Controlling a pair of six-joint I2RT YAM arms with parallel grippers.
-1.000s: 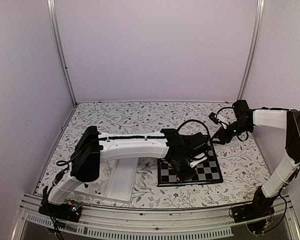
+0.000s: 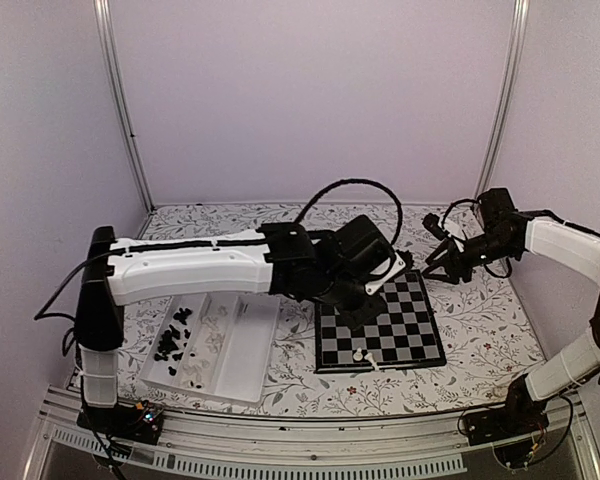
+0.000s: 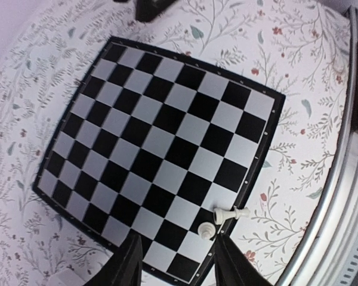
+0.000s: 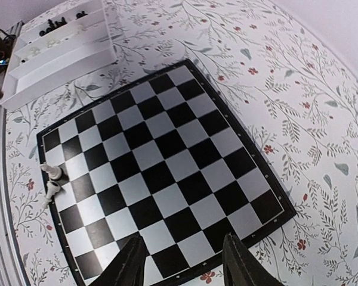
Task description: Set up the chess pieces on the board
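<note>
The checkered board (image 2: 380, 369) lies on the right half of the table, nearly bare. Two white pieces are at its near edge. One white piece (image 3: 206, 230) appears to stand upright on an edge square; beside it another white piece (image 3: 231, 214) lies on its side, reaching across the dark rim. Over the board hangs my left gripper (image 2: 358, 318), its fingers (image 3: 129, 262) apart with nothing between them. My right gripper (image 2: 437, 274) is by the board's far right corner, also open and empty, its fingers (image 4: 135, 262) framing the board's edge.
Left of the board sits a clear tray (image 2: 272, 350). Black pieces (image 2: 170, 345) fill its left compartment, white pieces (image 2: 206, 350) the middle one, and the right one looks empty. Patterned table (image 2: 480, 340) to the right of the board is free.
My left arm has risen and drawn back left from the board's near edge, uncovering the two white pieces and more of the tray. The right arm has shifted slightly.
</note>
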